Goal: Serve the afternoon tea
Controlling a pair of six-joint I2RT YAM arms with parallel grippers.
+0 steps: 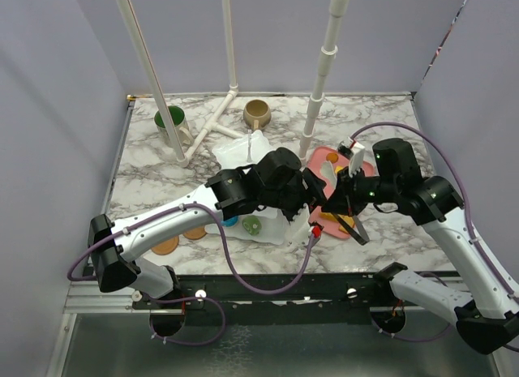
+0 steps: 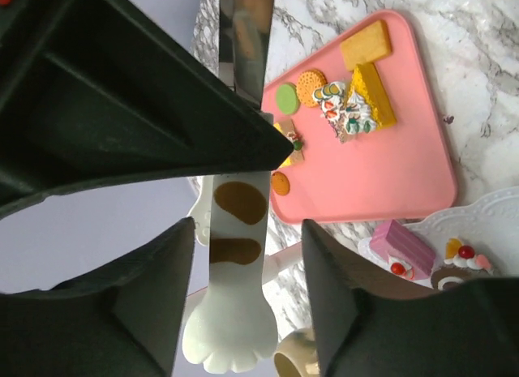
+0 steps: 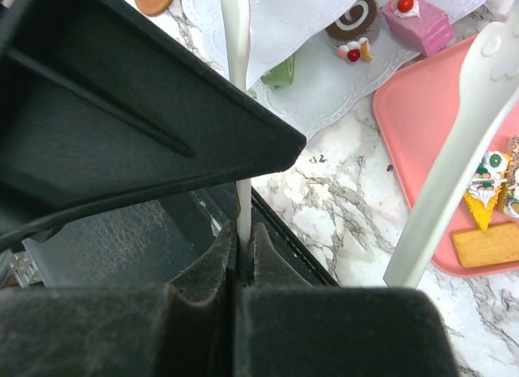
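White tongs with brown patches and a paw-shaped end (image 2: 229, 332) appear between the parted fingers of my left gripper. Whether those fingers touch them cannot be told. My right gripper is shut on one thin tong arm (image 3: 243, 194), seen edge-on; the other tong arm (image 3: 454, 178) runs outside its fingers. From above, both grippers are close together over the pink tray (image 1: 312, 154), and the shiny metal part of the tongs (image 1: 357, 229) points toward the table's front. Several small cakes and biscuits, including a yellow cake (image 2: 371, 93), lie on the pink tray (image 2: 405, 170).
White scalloped plates (image 1: 263, 229) stand left of the tray, with a pink cake (image 3: 422, 24). Two mugs, one green-lined (image 1: 172, 122) and one tan (image 1: 256, 113), stand behind. White upright pipes (image 1: 320, 77) rise nearby. The rear right table is clear.
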